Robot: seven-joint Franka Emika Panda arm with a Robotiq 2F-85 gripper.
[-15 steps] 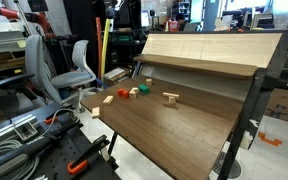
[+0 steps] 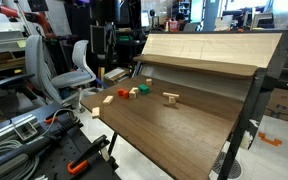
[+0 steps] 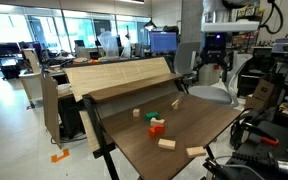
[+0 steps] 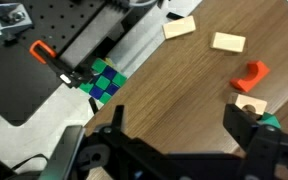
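My gripper stands open above the wooden table (image 2: 169, 130), with nothing between its fingers. In exterior view 2 the arm's lower end hangs well above the far part of the tabletop. Two pale wooden blocks (image 4: 179, 27) (image 4: 228, 42) lie near the table edge in the wrist view. A red arch-shaped block (image 4: 250, 75) lies to their right, with another pale block (image 4: 250, 104) and a green block (image 4: 271, 120) below it. A wooden piece (image 2: 171, 98) rests apart from them, farther along the table.
A raised wooden shelf (image 2: 199, 67) runs along one side of the table. The robot's dark base stand (image 2: 74, 155) is at the opposite edge. A grey chair (image 2: 74, 80) stands past the table's end. Much of the tabletop in the foreground of exterior view 1 is bare.
The arm has come down in exterior view 1 and now covers most of the yellow upright strip that showed before. The blocks have not moved.
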